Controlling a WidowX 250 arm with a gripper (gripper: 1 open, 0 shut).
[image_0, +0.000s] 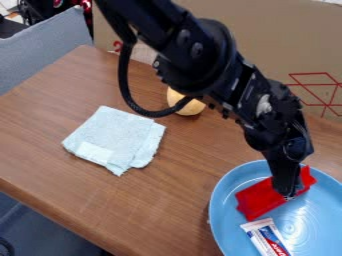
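Observation:
The black robot arm reaches down from the top to the right, with its gripper (286, 178) low over a blue plate (230, 215), right at a red item (258, 200) lying on it. The fingertips overlap the red item; their gap is hard to make out. A white tube or packet (267, 240) with red and blue print lies at the plate's front, below the red item.
A folded pale cloth (114, 138) lies on the wooden table (67, 185) at left. A round tan object (185, 103) sits behind the arm. A cardboard panel (321, 80) stands at the back. The table's left half is mostly clear.

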